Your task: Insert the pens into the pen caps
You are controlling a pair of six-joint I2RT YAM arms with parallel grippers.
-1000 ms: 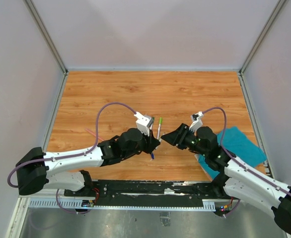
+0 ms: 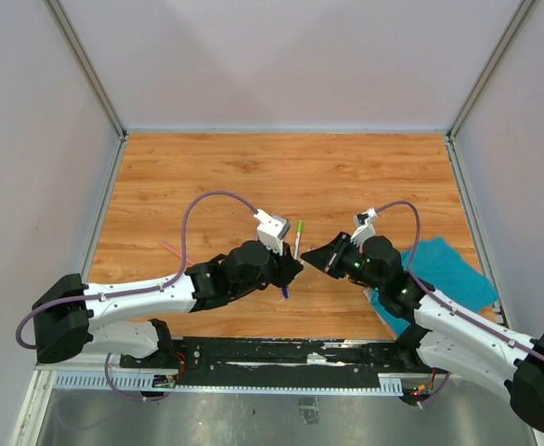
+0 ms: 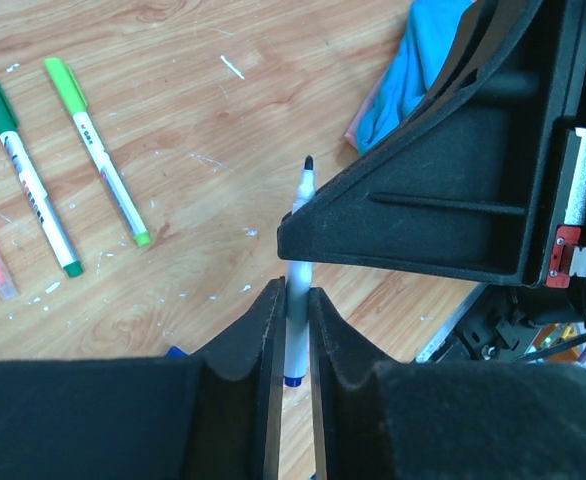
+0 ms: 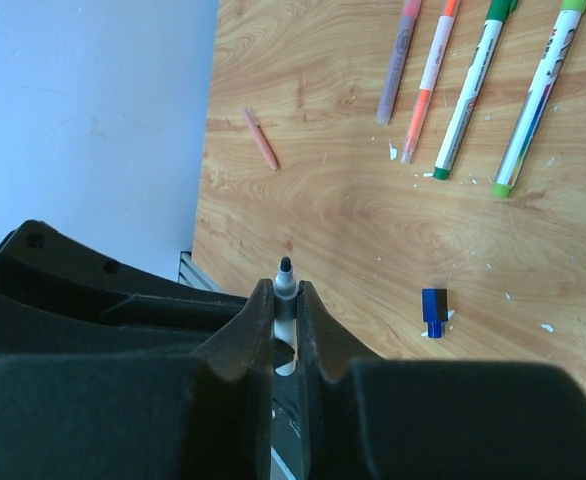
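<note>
A white pen with a dark tip (image 3: 300, 295) stands upright between both grippers, blue at its lower end. My left gripper is around its lower part, its fingers slightly parted with the pen still between them. From the side, my right gripper has come in higher up and is shut on the pen near its tip (image 4: 286, 266). One right finger (image 3: 393, 225) hides part of the barrel in the left wrist view. A blue cap (image 4: 434, 312) lies loose on the table below. In the top view the grippers (image 2: 300, 263) meet near the table's middle.
Capped pens lie in a row: light green (image 4: 540, 100), dark green (image 4: 470, 95), orange (image 4: 430, 80) and purple (image 4: 398, 65). A pinkish piece (image 4: 261, 138) lies apart. A teal cloth (image 2: 453, 274) covers the right side. The back of the table is clear.
My right gripper has gone from open to shut around the pen. The left arm has shifted slightly right.
</note>
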